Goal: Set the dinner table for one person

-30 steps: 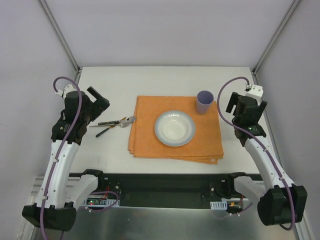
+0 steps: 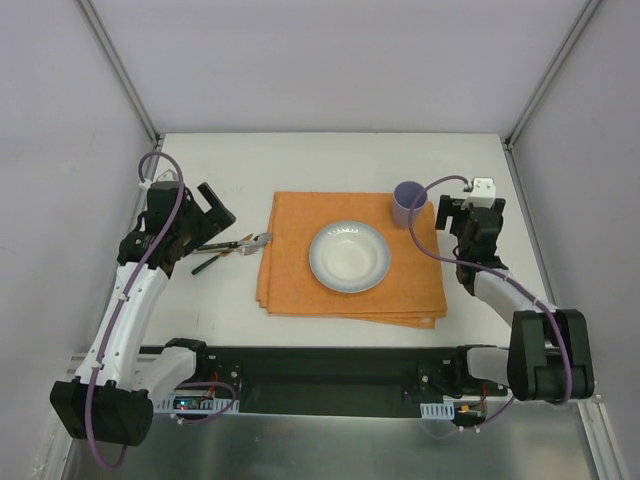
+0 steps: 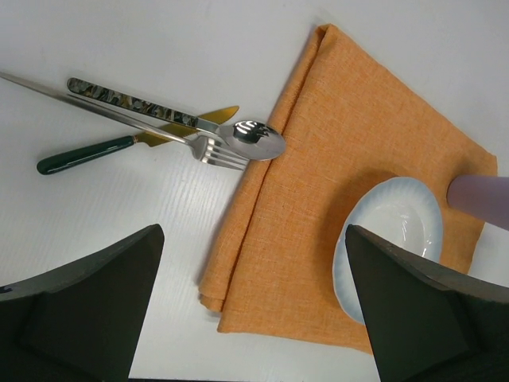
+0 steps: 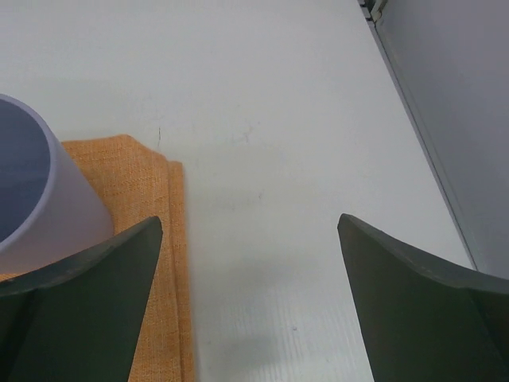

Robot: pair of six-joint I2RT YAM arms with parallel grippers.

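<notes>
An orange placemat point(image 2: 300, 290) lies on the white table, with a white plate point(image 2: 349, 257) resting near its middle. Toward the mat's back right corner stands a purple cup point(image 2: 409, 204), upright. Crossed in a pile at the mat's left edge are a spoon point(image 3: 256, 139), a fork point(image 3: 213, 151) and a green-handled knife point(image 3: 87, 155); the spoon's bowl and fork tines reach the mat's edge. My left gripper point(image 2: 217, 206), open and empty, hangs above and near the cutlery. To the right of the cup my right gripper point(image 2: 462, 212) is open with nothing between its fingers.
Bare table point(image 2: 330, 160) runs along the back, and the table's right side point(image 4: 262, 199) is clear under the right gripper. A grey wall point(image 4: 453, 119) rises beyond the right edge. Dark framing point(image 2: 330, 375) borders the front edge.
Leftward and slightly down in the view, the right gripper came closer to the cup. The left gripper moved a little right. Tableware stayed put.
</notes>
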